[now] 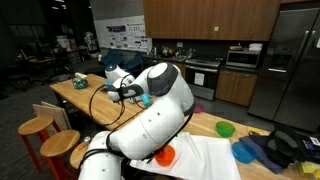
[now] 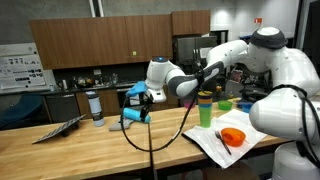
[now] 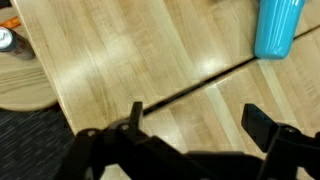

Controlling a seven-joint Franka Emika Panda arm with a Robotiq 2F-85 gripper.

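Observation:
In the wrist view my gripper stands open over bare light wood, with nothing between its fingers. A dark seam in the table [image 3: 90, 75] runs slantwise past the fingers. A blue cup-like object [image 3: 281, 27] lies at the top right of that view, apart from the fingers and cut off by the frame's edge. In exterior view 2 a blue object [image 2: 136, 115] lies on the table close to my hand.
An orange bowl [image 2: 233, 136] sits on a white cloth [image 2: 213, 146] near the arm's base, with yellow and green cups [image 2: 205, 110] beside it. A green bowl [image 1: 225, 129] and a blue bowl [image 1: 244, 152] stand farther right. Stools [image 1: 37, 126] line the table's left edge.

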